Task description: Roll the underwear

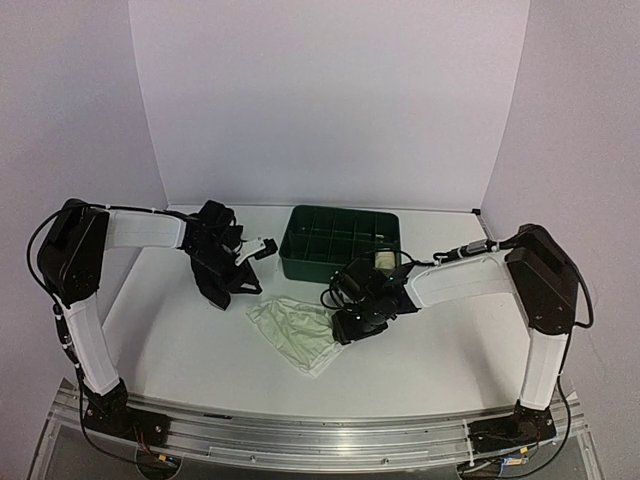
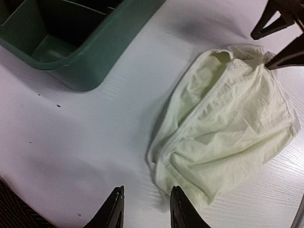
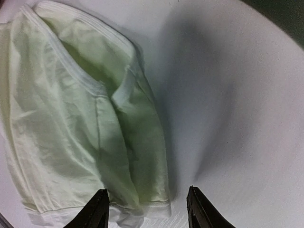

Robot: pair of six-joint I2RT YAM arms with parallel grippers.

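The pale greenish underwear (image 1: pixel 295 330) lies loosely folded and wrinkled on the white table, its waistband showing along one side in the left wrist view (image 2: pixel 223 118). My left gripper hangs just off one end of it, open, with empty space between its fingers. My right gripper stands open over the other end, a folded strip and corner of the cloth (image 3: pixel 152 185) lying beneath and between its fingers.
A green divided box (image 1: pixel 330 215) stands behind the underwear, with a small beige bundle (image 1: pixel 385 259) in its right part. The table is clear at the front left and right.
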